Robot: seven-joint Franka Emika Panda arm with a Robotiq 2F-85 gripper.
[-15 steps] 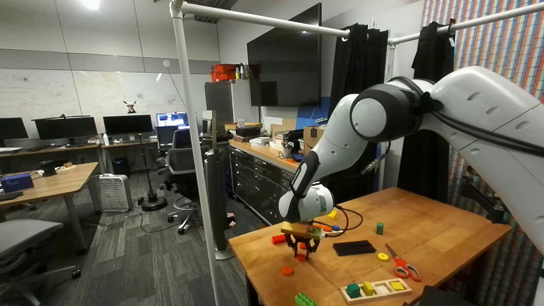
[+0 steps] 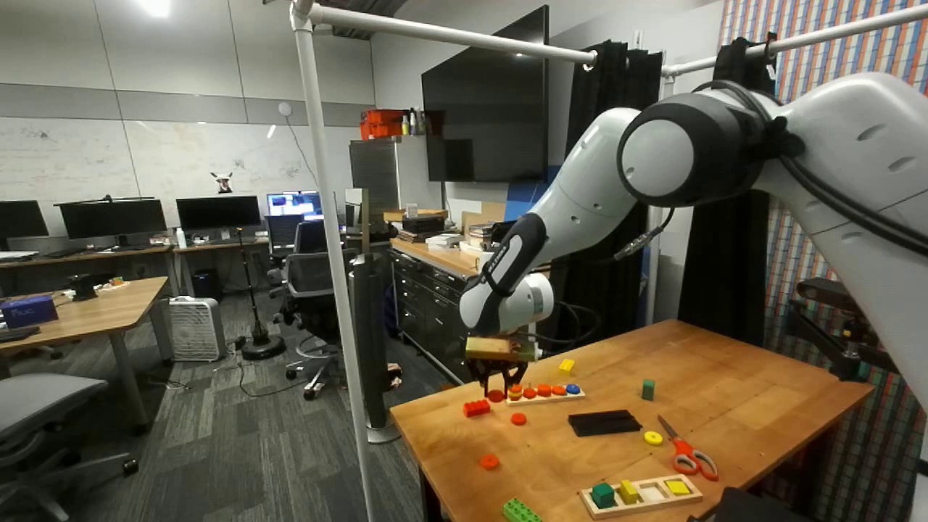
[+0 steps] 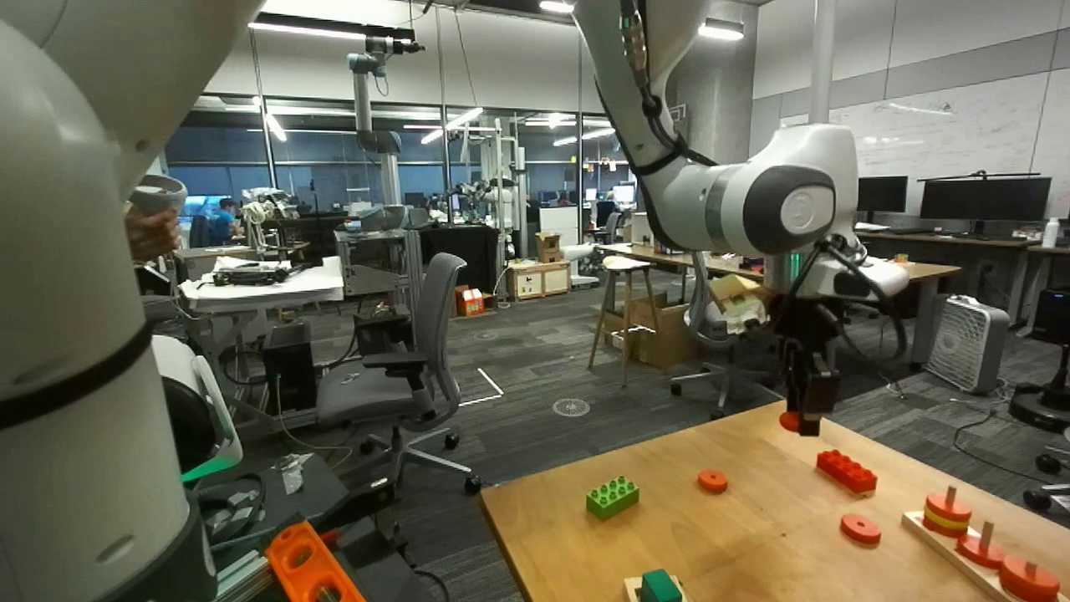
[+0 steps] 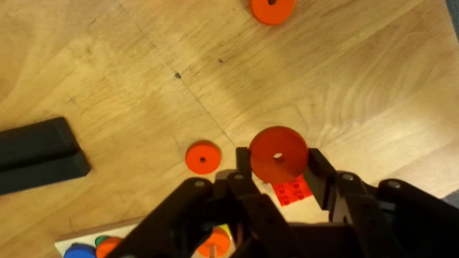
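Note:
A red disc with a centre hole (image 4: 278, 154) is pinched edge-on between the two fingers of my gripper, which is shut on it. In exterior view 1 my gripper (image 2: 496, 393) hangs over the far left part of the table, with the held disc well clear of the wood. The wooden peg board (image 2: 545, 399) stands just right of the gripper there, bearing orange-red rings and a blue one. Two loose orange-red discs lie flat on the table: one nearer the board (image 4: 203, 157), one farther out (image 4: 272, 9).
A red toy brick (image 3: 846, 471) lies below the gripper. A black block (image 2: 604, 423), red-handled scissors (image 2: 693, 457), a yellow ring (image 2: 653, 438), a green brick (image 3: 613, 497) and a shape tray (image 2: 641, 496) are spread about. The table's right rear is mostly clear.
The gripper has risen from low over the table and moved back and left, carrying the red disc. The loose discs, brick and board look unmoved.

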